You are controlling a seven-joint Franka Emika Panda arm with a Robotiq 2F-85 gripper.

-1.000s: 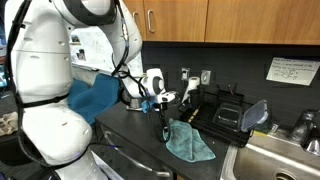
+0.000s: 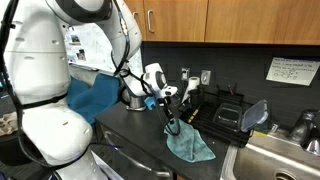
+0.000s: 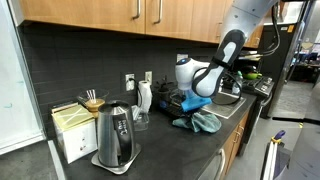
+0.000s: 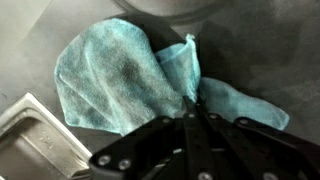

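Observation:
A teal towel [image 2: 190,145] lies rumpled on the dark counter, left of the sink. From above, in the wrist view, the towel [image 4: 110,75] spreads in folds to both sides of the fingertips, with one raised ridge running towards them. My gripper [image 2: 173,130] points down at the towel's left part, its fingers shut. Close up, the gripper meets the cloth, and its dark tips partly blend into the shadow there. Whether any fold is pinched between them cannot be made out. The second exterior view shows the towel [image 3: 205,121] below the arm.
A metal sink [image 2: 250,165] is right of the towel, with a black dish rack [image 2: 225,118] behind. A kettle [image 3: 116,135] and a white box [image 3: 75,133] stand farther along the counter. Bare counter lies between kettle and towel.
My gripper has moved a little to the right, from the towel's left edge to over the cloth. The towel's left part looks slightly more bunched; the rest lies much as before.

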